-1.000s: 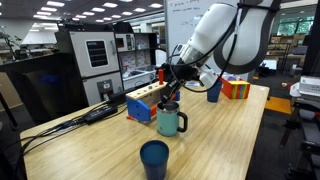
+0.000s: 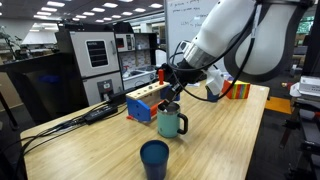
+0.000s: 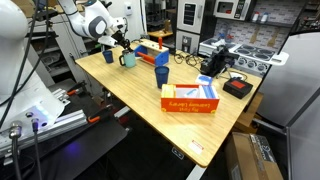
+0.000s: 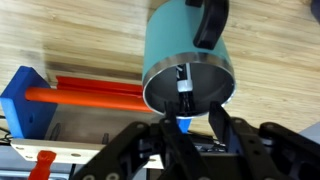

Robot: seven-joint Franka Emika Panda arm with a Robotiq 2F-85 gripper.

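A teal mug [image 2: 172, 119] with a black handle stands upright on the wooden table. From above, its open mouth fills the middle of the wrist view, where a slim black-and-white object [image 4: 184, 86] shows inside it. My gripper [image 2: 170, 98] points down at the mug's rim, and the dark fingers [image 4: 220, 122] reach the rim's edge at the bottom of the wrist view. A small blue piece [image 4: 184, 125] shows near the fingers. Whether the fingers touch the slim object is too dark to make out. The second exterior view also has the mug [image 3: 127, 60] under the arm.
Close behind the mug is a blue, red and wooden toy rack [image 2: 142, 100]. A dark blue cup [image 2: 155, 160] stands in the foreground, and another cup [image 3: 109, 57] is beyond the mug. A red-and-yellow box [image 3: 188, 98] lies farther along. Bare table surrounds the mug's handle side.
The arm above the mug has come down slightly, covering more of the cup behind. The mug and the other objects have kept their places.
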